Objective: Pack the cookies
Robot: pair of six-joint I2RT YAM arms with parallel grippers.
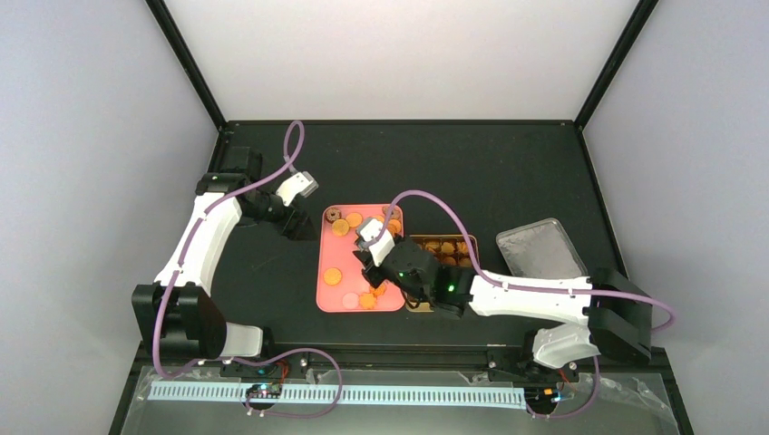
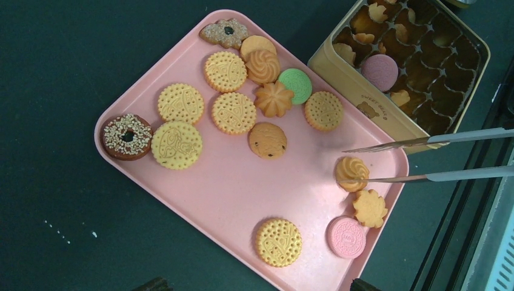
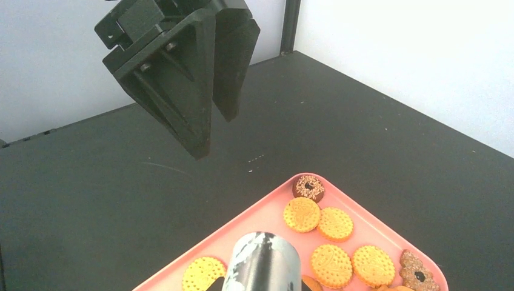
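Observation:
Cookies lie scattered on a pink tray (image 1: pixel 332 288), among them yellow round ones (image 2: pixel 278 242), a nut-topped ring (image 2: pixel 127 137) and a green round one (image 2: pixel 295 86). My right gripper (image 1: pixel 367 265) is above the tray, its black tips either side of silver metal tweezers (image 3: pixel 265 260). The left wrist view has the two tweezer arms spread apart over the tray's corner, one crossing a swirl cookie (image 2: pixel 352 166). To the tray's left, my left gripper (image 1: pixel 299 228) stands open and empty. Beside the tray is a cream tin (image 2: pixel 373 113) with divided brown compartments, some holding cookies.
A pink cookie (image 2: pixel 347 237) and a flower-shaped cookie (image 2: pixel 370 208) touch near the swirl one. A silver lid (image 1: pixel 541 249) lies at the right. The back of the black table (image 1: pixel 435 163) is free.

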